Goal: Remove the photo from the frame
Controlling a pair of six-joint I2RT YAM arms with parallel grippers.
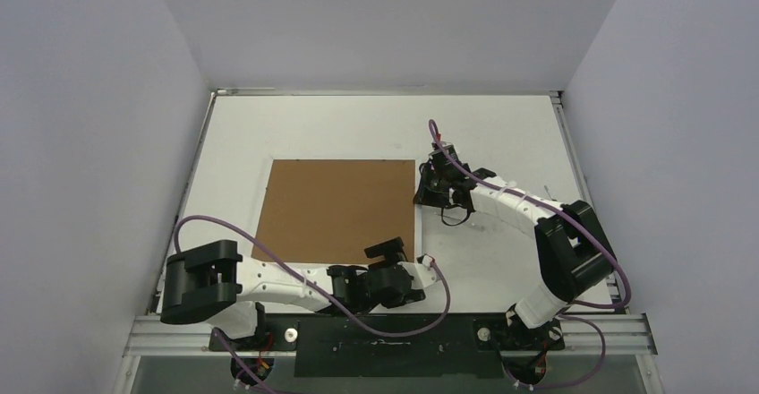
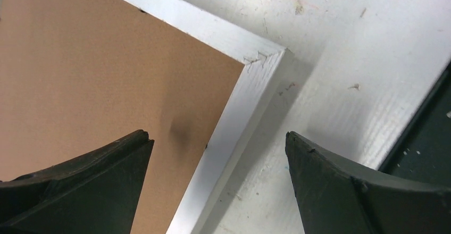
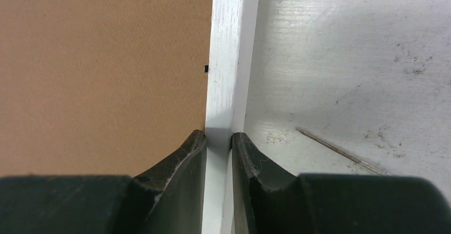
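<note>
The photo frame lies face down, its brown backing board [image 1: 333, 199] inside a white border, with small dark tabs along the inner edge. In the left wrist view my left gripper stands open over a frame corner, one finger over the board, the other over the bare table outside the white rim [image 2: 236, 117]. In the right wrist view my right gripper is at the right-hand rim [image 3: 223, 42], its fingertips close together on the white strip; whether they grip it I cannot tell.
White table [image 1: 492, 125] is mostly clear behind and right of the frame. A thin rod [image 3: 330, 144] lies just right of the frame. Walls bound the table at the back and sides; its front edge is dark.
</note>
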